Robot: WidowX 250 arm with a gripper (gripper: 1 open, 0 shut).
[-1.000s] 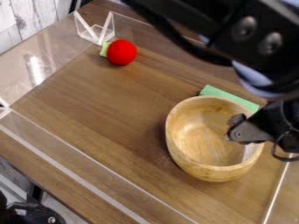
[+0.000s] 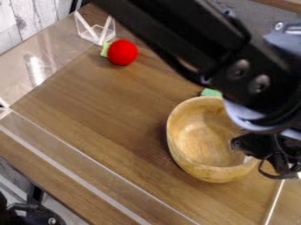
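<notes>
A wooden bowl [image 2: 194, 141] sits on the wooden table [image 2: 106, 114] at the lower right of the view. The dark gripper [image 2: 259, 145] is low at the bowl's right rim, partly over its inside, with the arm coming in from the top right and hiding much of that side. Whether the fingers are open or shut on the rim cannot be made out. A green object, mostly hidden by the arm, lies behind the bowl.
A red ball [image 2: 122, 52] with something light green beside it lies at the back left, near a clear plastic stand [image 2: 94, 28]. Clear strips run along the table's left and front edges. The middle-left of the table is free.
The arm and gripper have moved slightly down at the bowl's right rim, covering more of the green object. The bowl stays in the same place.
</notes>
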